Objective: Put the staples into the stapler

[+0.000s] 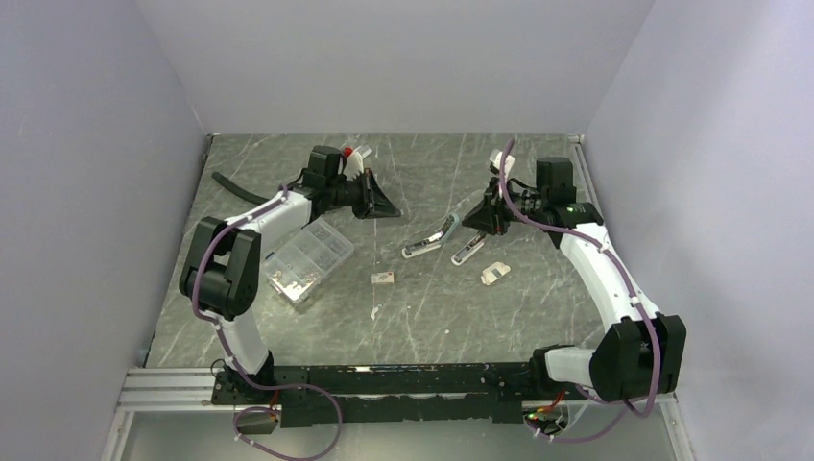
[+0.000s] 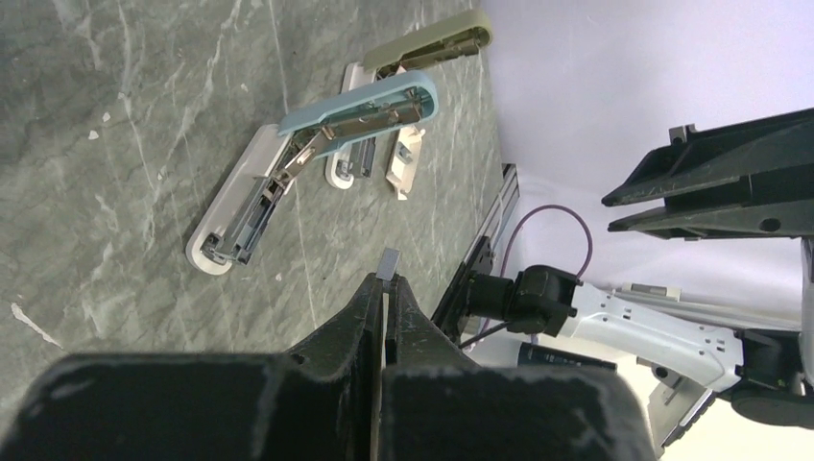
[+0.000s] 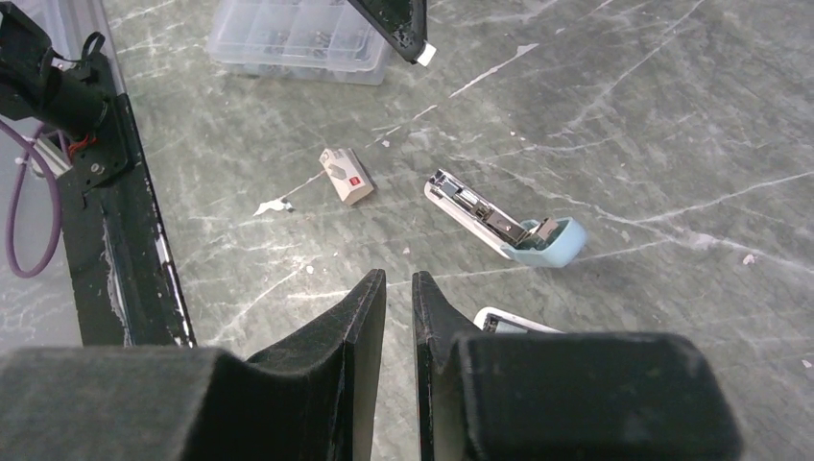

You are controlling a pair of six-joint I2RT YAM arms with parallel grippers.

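A light blue stapler lies opened mid-table with its magazine exposed, also in the right wrist view [image 3: 547,252]. An olive-topped stapler [image 2: 427,36] lies to the right of it, also opened. A small staple box [image 3: 346,176] lies front-left of them. My left gripper [image 1: 384,209] hangs left of the staplers, shut with a small grey piece between its fingertips. My right gripper [image 1: 488,223] hangs above the staplers' right side, its fingertips close together; I see nothing clearly held.
A clear compartment box [image 1: 312,254] sits at left, a dark strip [image 1: 235,187] behind it. A pale piece [image 1: 495,273] lies front-right. The front middle is mostly clear.
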